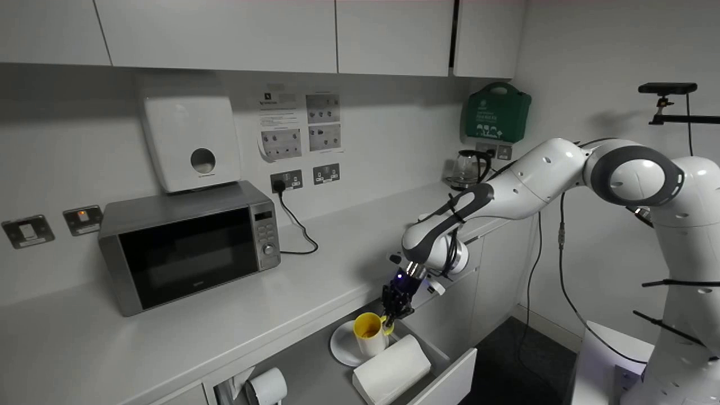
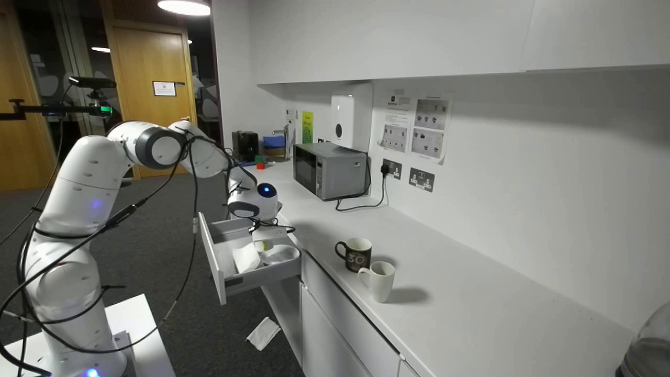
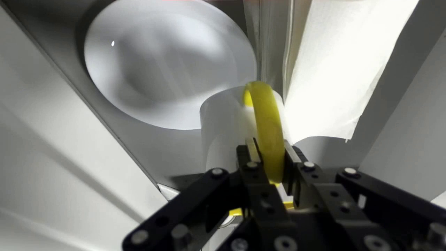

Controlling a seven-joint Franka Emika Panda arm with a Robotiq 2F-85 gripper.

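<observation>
My gripper is shut on the yellow handle of a white mug (image 1: 369, 343) with a yellow inside. In exterior view 1 the mug stands roughly upright within the open drawer (image 1: 453, 381). It overlaps the edge of a white plate (image 1: 342, 344); whether it touches the drawer floor cannot be told. In the wrist view the handle runs between both fingers, and the plate (image 3: 167, 67) lies just beyond the mug. A white folded box or paper packet (image 3: 338, 71) is close beside the mug. From exterior view 2 the arm hides most of the mug.
Another white mug (image 1: 268, 387) lies at the drawer's left. On the counter stand a dark mug (image 2: 355, 254) and a white mug (image 2: 379, 280). A microwave (image 1: 196, 243) sits farther along; the counter between has free room. The counter's edge overhangs the drawer.
</observation>
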